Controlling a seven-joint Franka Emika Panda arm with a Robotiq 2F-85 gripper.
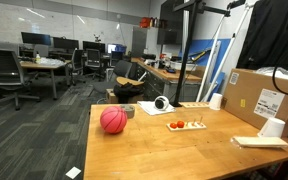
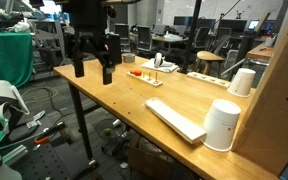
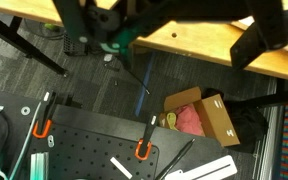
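In exterior view 2, my gripper point(image 2: 94, 73) hangs over the near left side of the wooden table point(image 2: 124, 97), fingers pointing down and spread apart. The wrist view shows the gripper open too, with only table edge and floor visible between its dark fingers. A pinkish-red ball point(image 1: 113, 119) sits toward the table's left in exterior view 1. A pale board with pegs and red balls point(image 1: 186, 125) lies near the middle. Toward the right are a long white block point(image 1: 259, 141) and a white cup point(image 1: 272, 129). All these stand apart from my gripper.
A big cardboard box point(image 1: 259, 98) stands along the table's right side. Another white cup point(image 2: 242, 82) is farther back. Below the table edge, the wrist view shows an open carton point(image 3: 222, 122) and orange-handled tools point(image 3: 144, 149). The table's middle front is clear.
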